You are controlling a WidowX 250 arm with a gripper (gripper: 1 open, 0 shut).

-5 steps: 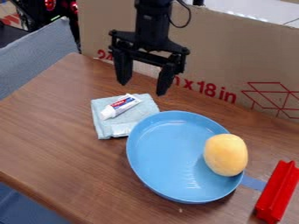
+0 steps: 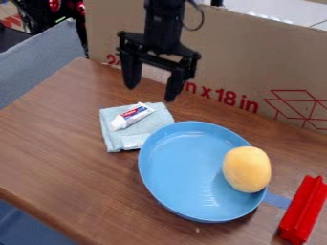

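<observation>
My black gripper point(image 2: 153, 75) hangs open in the upper middle, above the back edge of the wooden table, with nothing between its two fingers. Below it a white toothpaste tube point(image 2: 132, 117) lies on a folded light-blue cloth point(image 2: 152, 128). A blue plate point(image 2: 179, 177) sits to the front right of the cloth, and a pale yellow rounded object point(image 2: 247, 168) rests on the right part of the plate.
A red plastic piece point(image 2: 301, 210) lies at the right edge of the table. A cardboard box point(image 2: 255, 77) stands along the back. The left part of the wooden table point(image 2: 57, 153) is clear, with a grey-blue surface beyond it.
The gripper has shifted very slightly over the last second. The objects on the table have not moved.
</observation>
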